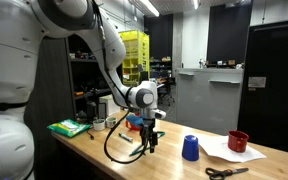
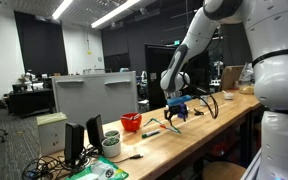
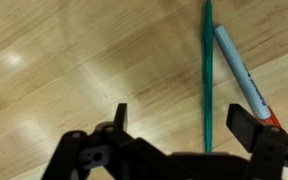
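Note:
My gripper is open, with nothing held between its fingers. It points down above the wooden table (image 3: 74,60). In the wrist view a thin dark green stick (image 3: 208,75) runs up the frame through the space between the fingers, nearer the right one. To its right lies a light blue pen-like item (image 3: 242,70) with a red end, slanting toward the right finger. In exterior view 1 the gripper (image 1: 147,148) hangs over the middle of the table. How far its tips are from the table is hard to judge.
A blue cup (image 1: 191,148), a dark red mug (image 1: 238,141) on white paper (image 1: 219,150) and black scissors (image 1: 225,174) stand or lie to the right. A red pot (image 2: 132,122) is beyond. At the left lies a green packet (image 1: 70,128).

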